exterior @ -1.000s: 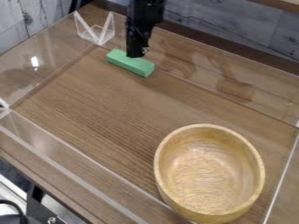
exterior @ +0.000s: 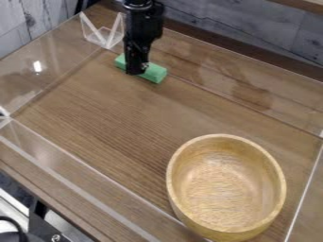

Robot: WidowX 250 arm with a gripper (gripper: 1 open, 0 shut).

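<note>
My black gripper (exterior: 138,66) reaches down from the back onto a green block (exterior: 154,72) on the wooden table, upper middle of the view. Its fingertips are at the block, covering part of it. Whether they are closed on it I cannot tell.
A pale round bowl (exterior: 225,181) sits at the front right. A clear plastic object (exterior: 102,30) stands at the back left, beside the arm. The middle and back right of the tabletop are clear. A dark gap and cables lie beyond the lower left edge.
My gripper has moved down and slightly left from above the block to the block itself, now covering part of it.
</note>
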